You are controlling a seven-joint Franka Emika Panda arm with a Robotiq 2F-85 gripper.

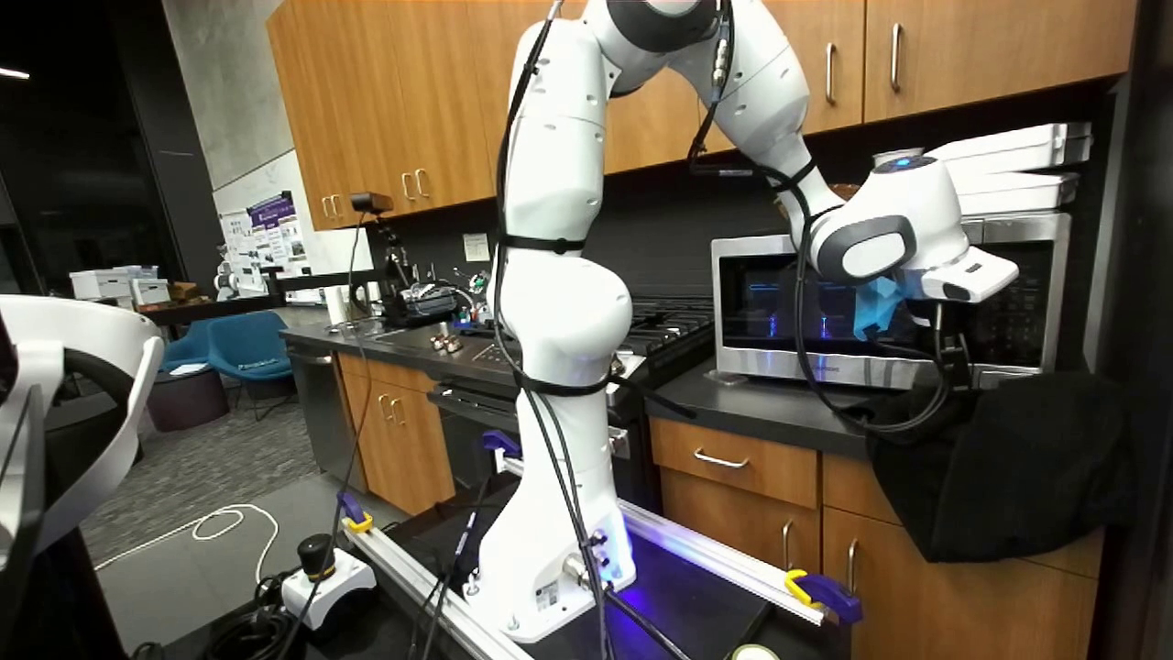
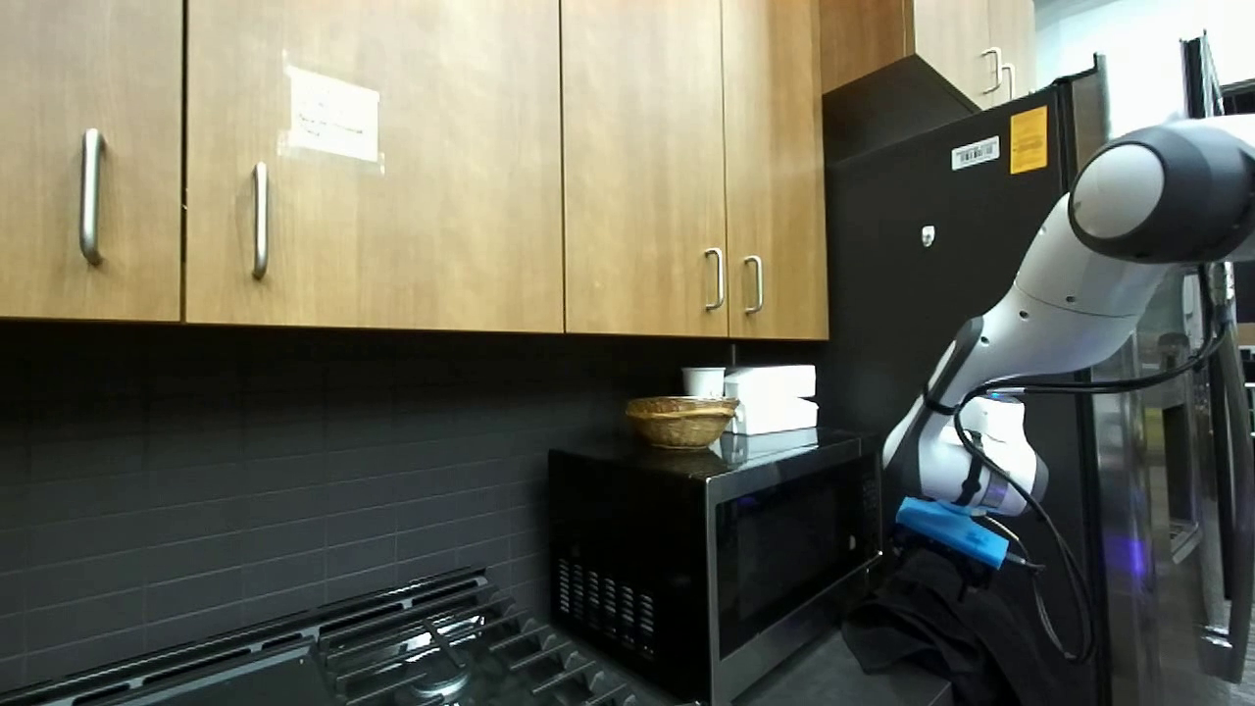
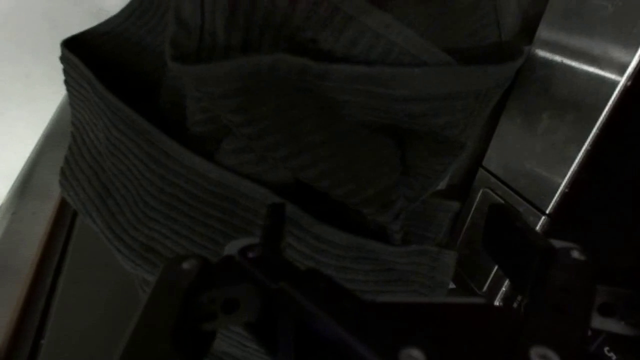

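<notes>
A dark cloth point(image 1: 1017, 473) drapes over the counter's right end and hangs down in front of the cabinet. In the wrist view, the ribbed dark cloth point(image 3: 162, 180) fills the middle, folded and gaping. My gripper stands open at the lower part of that view, its dark fingers point(image 3: 274, 225) wide apart, with cloth behind and between them. Whether they touch it cannot be told. From outside, the gripper point(image 1: 959, 357) is in front of the microwave's right side, at the cloth's upper left. In exterior view 2, the fingers are hard to make out against the dark cloth point(image 2: 953, 630).
The microwave point(image 1: 731, 308) stands close behind the hand, with white boxes point(image 1: 1012, 192) on top. A wicker basket point(image 2: 682, 422) and a white cup point(image 2: 703, 381) are also up there. A black fridge point(image 2: 906, 259) borders the right. Left of the microwave is the stove point(image 1: 676, 319).
</notes>
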